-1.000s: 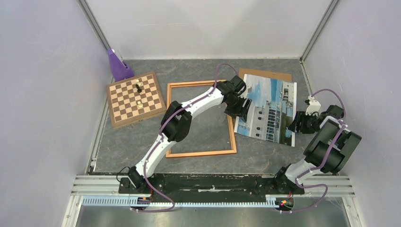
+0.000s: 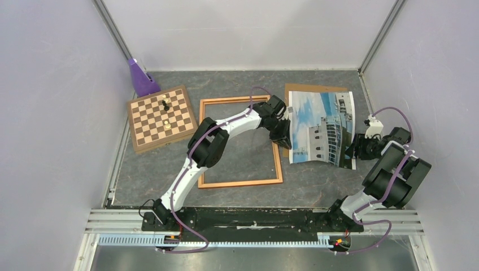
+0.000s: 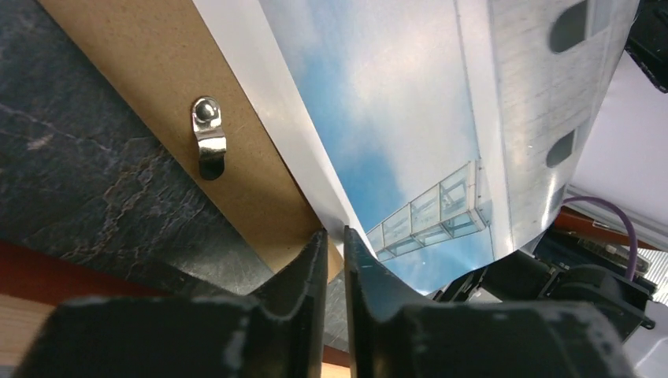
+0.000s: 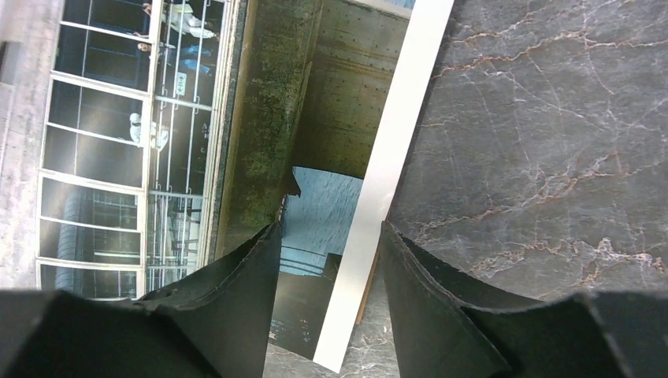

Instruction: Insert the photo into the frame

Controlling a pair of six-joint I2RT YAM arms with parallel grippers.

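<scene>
The photo (image 2: 319, 130), a blue-sky building print with white borders, lies bowed over a brown backing board (image 2: 316, 88) right of the empty wooden frame (image 2: 237, 182). My left gripper (image 2: 287, 141) is at the photo's left edge; in the left wrist view its fingertips (image 3: 354, 244) are close together at the white border, beside a metal clip (image 3: 211, 138) on the board. My right gripper (image 2: 356, 145) is at the photo's right edge, its fingers (image 4: 236, 291) apart over the white border (image 4: 382, 181), with a dark strip of print between them.
A chessboard (image 2: 147, 118) with a few pieces and a purple object (image 2: 141, 79) sit at the left. Grey floor is clear in front of the photo; white walls bound the back and sides.
The photo has straightened from its tilt and now bows more, its left edge further right. My left gripper has moved slightly and its fingers have drawn closer. The right arm is nearly unchanged.
</scene>
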